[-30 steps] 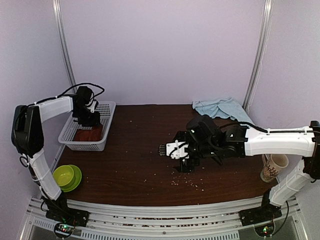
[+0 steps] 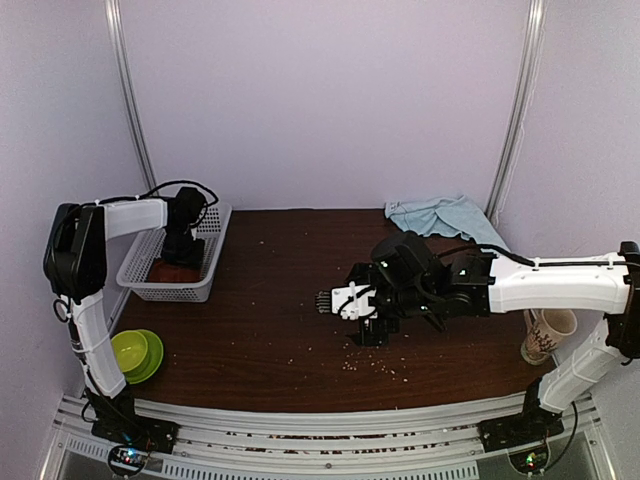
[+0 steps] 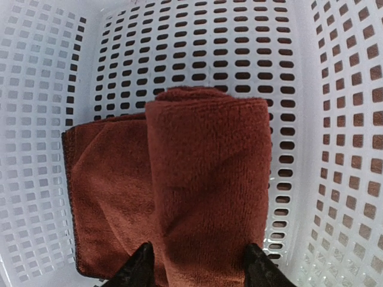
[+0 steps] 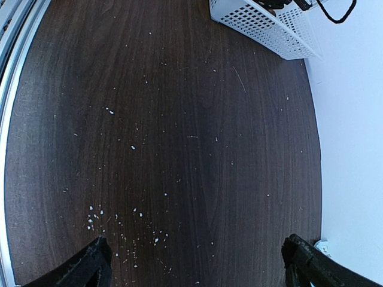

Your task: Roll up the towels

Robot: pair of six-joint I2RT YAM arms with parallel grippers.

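Note:
Dark red folded towels [image 3: 209, 167] lie in a white perforated basket [image 2: 160, 290] at the table's left back; the upper one is narrow, over a wider one. My left gripper is down inside the basket, its two fingertips at the lower edge of the wrist view, either side of the upper towel's lower part, apart. My right gripper hangs open over the bare middle-right of the table [image 4: 179, 137], nothing between its fingers.
A light blue cloth [image 2: 435, 215] lies at the back right. A mug [image 2: 545, 335] stands at the right edge, green bowls [image 2: 135, 355] at the front left. Small crumbs are scattered front centre; the middle is otherwise clear.
My left arm has moved right and lower into the basket over the last second. The right arm is unchanged.

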